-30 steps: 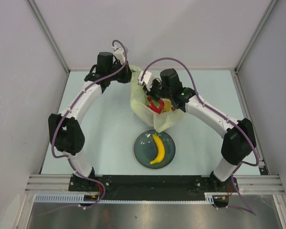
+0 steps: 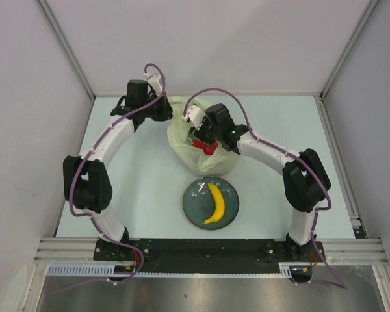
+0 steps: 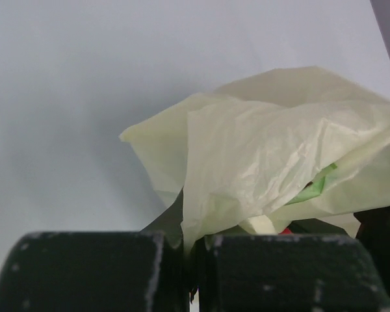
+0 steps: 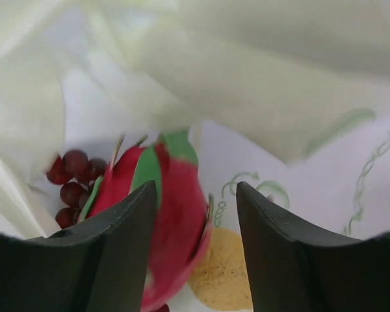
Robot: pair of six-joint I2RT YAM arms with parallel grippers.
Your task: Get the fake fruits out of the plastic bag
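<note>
A pale, translucent plastic bag (image 2: 182, 140) stands with its mouth held up at the back. In the left wrist view, the bag's edge (image 3: 247, 169) runs down between the fingers of my left gripper, which is shut on it. My right gripper reaches into the bag, its fingers apart. Between and below its fingertips lies a red dragon fruit (image 4: 179, 218) with green leaves; a firm hold does not show. Dark red grapes (image 4: 75, 175) and a round yellowish fruit (image 4: 224, 270) lie beside it. From above, red fruit (image 2: 207, 147) shows in the bag.
A dark round plate (image 2: 195, 211) stands in front of the bag, with a yellow banana (image 2: 216, 201) on it. The white table (image 2: 140, 188) is clear to the left and right.
Both grippers have shifted a little left and toward the front, and the bag moved with them. The right gripper now covers more of the red fruit. Banana and plate have not moved.
</note>
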